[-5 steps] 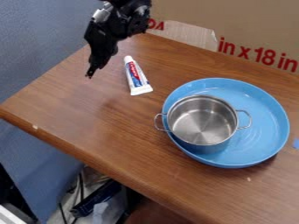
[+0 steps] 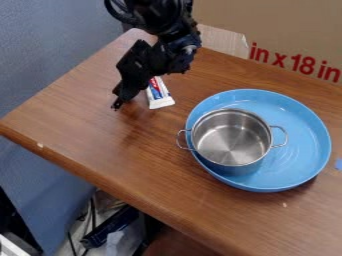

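Note:
My black gripper [image 2: 122, 100] reaches down from the top of the camera view, low over the wooden table, just left of a white toothpaste tube [image 2: 159, 97], which it partly hides. Whether its fingers are open or shut is hard to tell. A steel pot [image 2: 231, 137] with two handles stands inside a light blue plate [image 2: 294, 170] on the right.
The wooden table [image 2: 94, 140] is clear to the left and below the tube. A cardboard box [image 2: 281, 30] with red print is behind it. The table's left edge borders a blue-grey surface [image 2: 40, 50], with clutter below the front edge.
My gripper has moved down and to the right, closer to the tube, and now covers more of it. The pot and plate have not moved.

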